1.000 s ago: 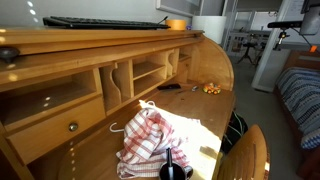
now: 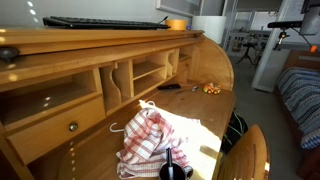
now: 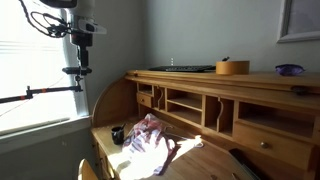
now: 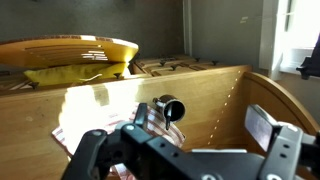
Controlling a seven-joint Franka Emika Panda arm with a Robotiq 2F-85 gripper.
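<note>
A red-and-white checked cloth [image 2: 150,138] lies crumpled on the wooden desk. Close by stands a dark mug [image 2: 176,172], cut off by the lower edge of exterior view 1, with a dark upright thing at its rim. In exterior view 2 the mug [image 3: 118,135] is beside the cloth [image 3: 148,143]. My gripper [image 3: 80,72] hangs high at the left, in front of the window and well away from both. From above, the wrist view shows the mug [image 4: 169,108] next to the cloth [image 4: 140,122]. Dark gripper parts fill its bottom edge; whether the fingers are open is unclear.
The desk's hutch [image 2: 75,95] has drawers and cubbies, with a black keyboard [image 2: 105,23] on top. Small orange-and-yellow items [image 2: 211,88] lie at the desk's far end. A wooden chair [image 2: 246,158] stands at the front. Bare desktop lies beyond the cloth.
</note>
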